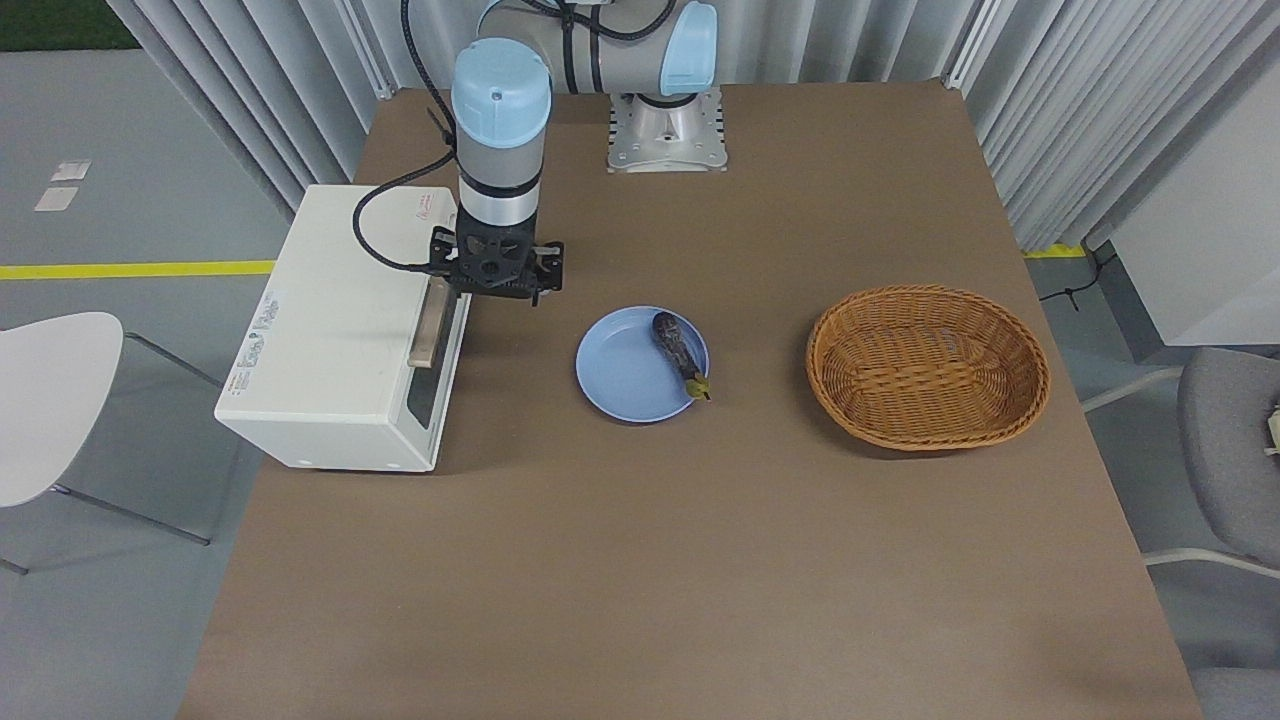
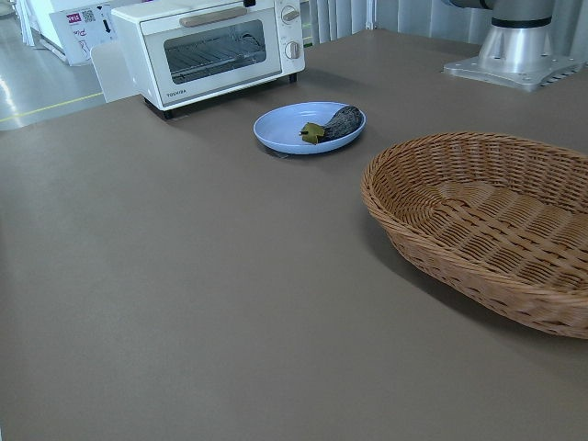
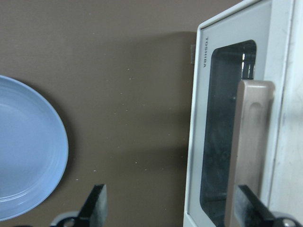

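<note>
The black gripper (image 1: 492, 282) hangs over the door side of the white toaster oven (image 1: 318, 324). In the wrist view its fingertips (image 3: 97, 208) are spread wide and apart, one over the table and one by the beige door handle (image 3: 250, 137), with nothing seen between them; whether it touches the handle I cannot tell. The oven door is closed, as the left view (image 2: 216, 60) also shows. A blue plate (image 1: 624, 372) lies right of the oven, holding a dark vegetable with a greenish stem, like an eggplant (image 1: 675, 348).
An oval wicker basket (image 1: 924, 366) sits on the right of the brown table (image 1: 672, 576). The front of the table is clear. The robot base (image 1: 666, 144) stands at the back edge, and chairs are on both sides.
</note>
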